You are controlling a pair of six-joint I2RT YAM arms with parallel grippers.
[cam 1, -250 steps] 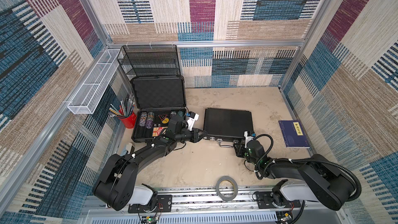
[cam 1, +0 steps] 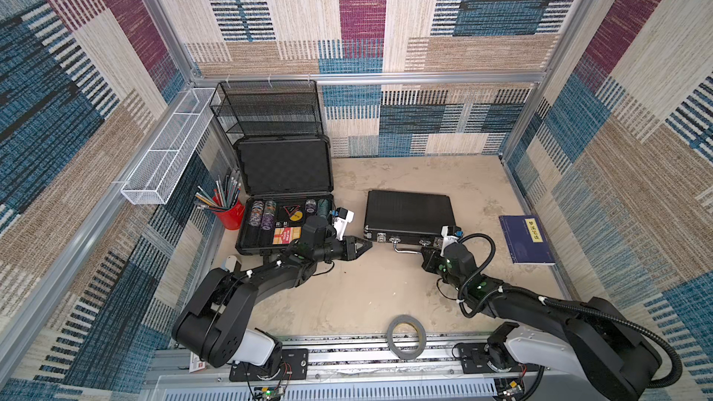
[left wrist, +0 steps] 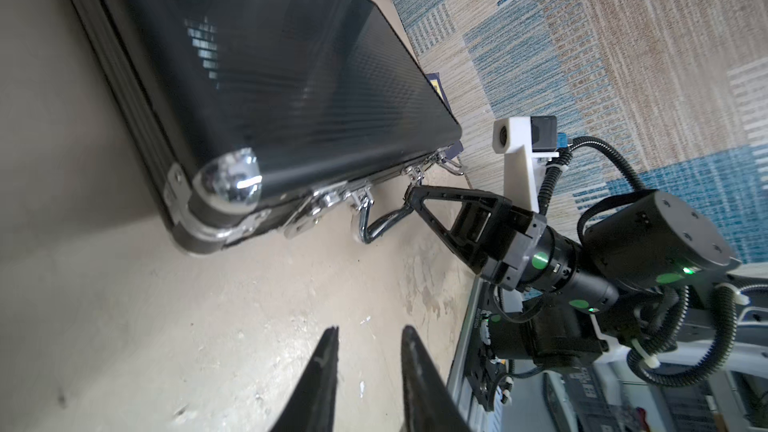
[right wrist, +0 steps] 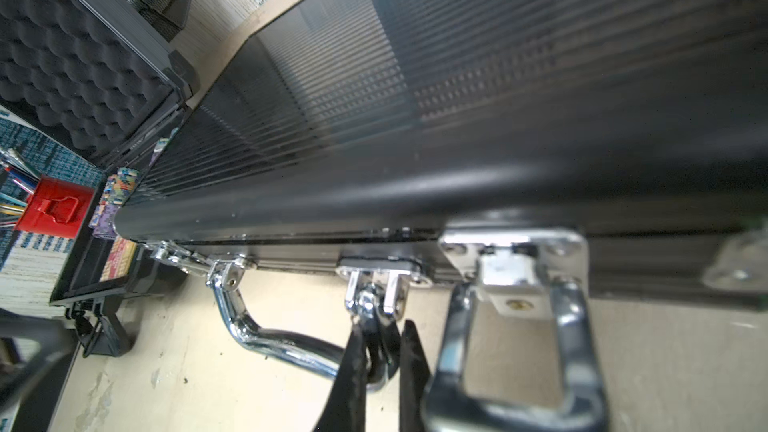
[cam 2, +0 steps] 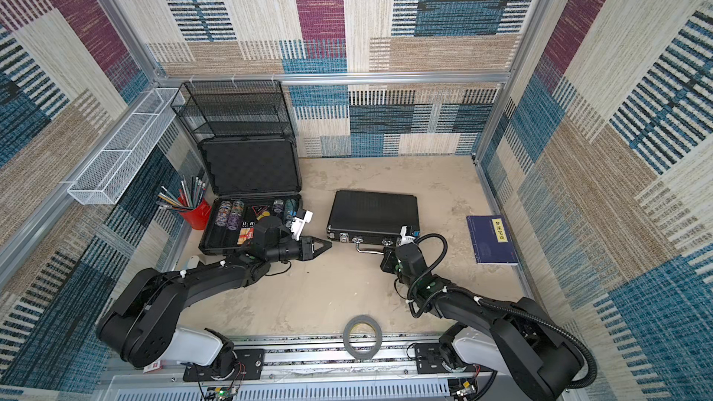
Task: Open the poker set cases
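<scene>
The black case (cam 1: 410,212) with metal corners is closed on the table, its front edge apparently raised a little. My right gripper is shut on its chrome handle (right wrist: 284,345), near the handle's right hinge. To the right, a latch (right wrist: 512,272) has its loop (right wrist: 574,352) swung out from the front face. The left latch (left wrist: 316,206) shows near the front-left corner; how it stands is hard to tell. In front of that corner my left gripper is open, with nothing between its fingers. Another case (cam 1: 284,167) stands open at left, with chips and cards inside.
A red pen cup (cam 1: 231,214) is left of the open case, and a black wire rack (cam 1: 269,107) behind it. At right lies a blue book (cam 1: 523,241); a tape roll (cam 1: 390,339) sits at the front edge. Bare table lies between the arms.
The closed case's front edge has come up with my right gripper, showing more of its latches. My left gripper has opened and shifted slightly right and toward the front.
</scene>
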